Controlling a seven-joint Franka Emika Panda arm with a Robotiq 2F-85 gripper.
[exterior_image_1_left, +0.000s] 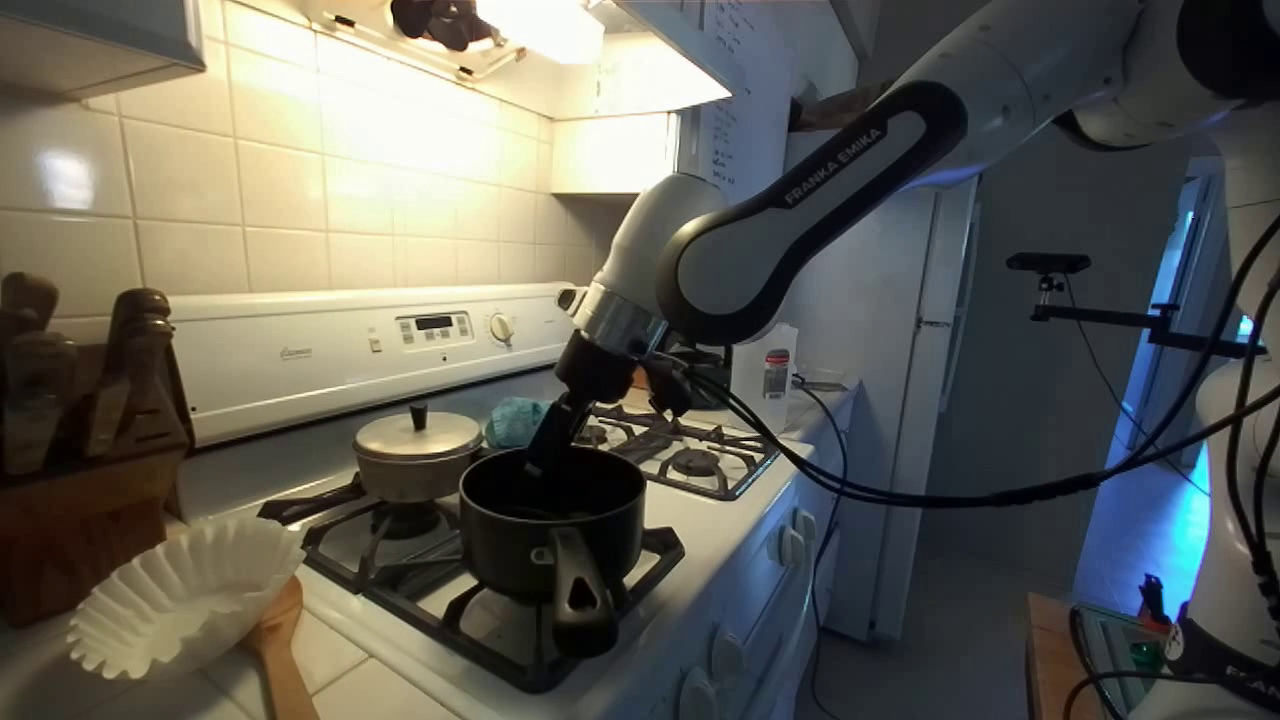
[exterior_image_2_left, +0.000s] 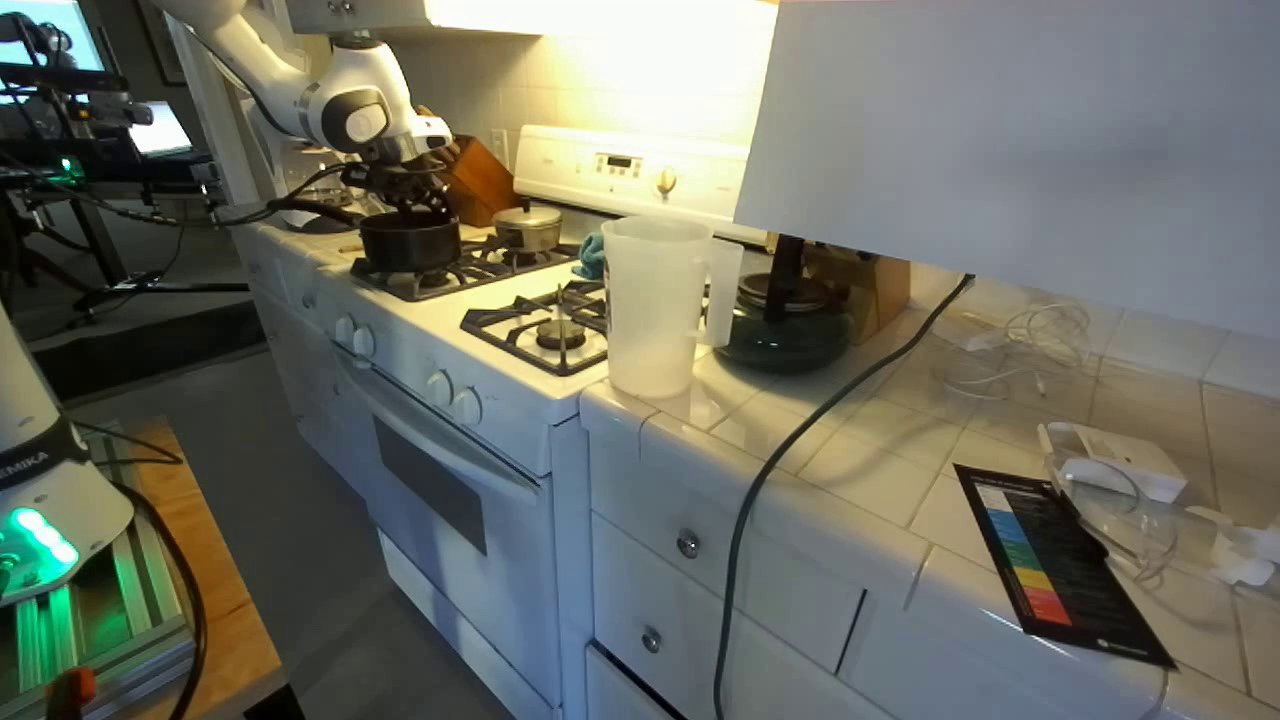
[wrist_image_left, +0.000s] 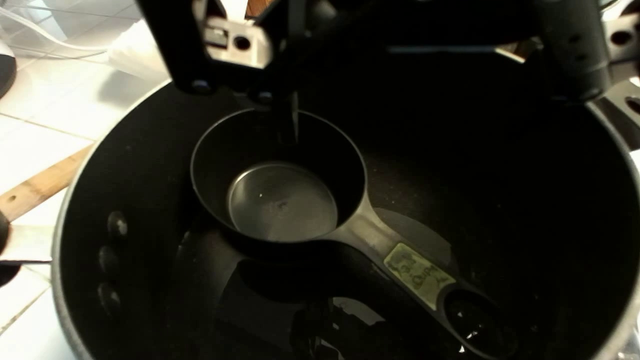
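Observation:
A black pot sits on the stove's front burner, its handle towards the front. Inside it, in the wrist view, rests a dark measuring cup, with its grey, labelled handle slanting to the lower right. My gripper points down into the pot. One dark finger overlaps the cup's far rim in the wrist view; whether it touches the cup is unclear. The other fingertip is lost against the dark pot wall, so how far apart the gripper's fingers stand cannot be judged. In exterior view 2 the pot hides the cup and fingertips.
A lidded pot stands on the burner behind, with a teal cloth beside it. Left of the stove lie paper filters and a wooden spoon. A tall pitcher stands on the counter at the stove's other side.

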